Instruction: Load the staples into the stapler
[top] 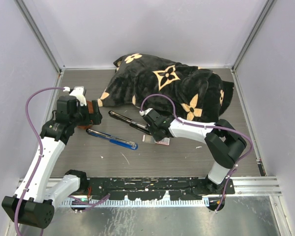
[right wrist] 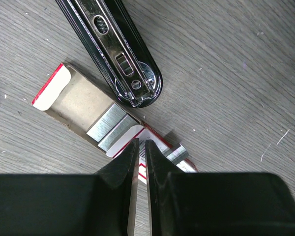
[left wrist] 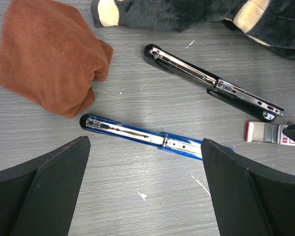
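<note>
The black stapler (left wrist: 211, 81) and the blue stapler (left wrist: 142, 135) lie opened out flat on the table, inner metal parts facing up. Beside the black stapler's end is the staple box (right wrist: 78, 101), its flap raised and silver staple strips (right wrist: 110, 127) inside. Another short staple strip (right wrist: 177, 154) sits over the box's printed part, partly hidden by a finger. Over that part of the box is my right gripper, its fingertips close together with a narrow gap; whether they grip the strip cannot be told. My left gripper stands open and empty, above the table's left side.
A brown cloth (left wrist: 51, 56) lies at the left. Along the back spreads a bunched dark blanket (top: 164, 86) with tan flower shapes. Small white scraps (left wrist: 143, 196) dot the table; its front middle is clear.
</note>
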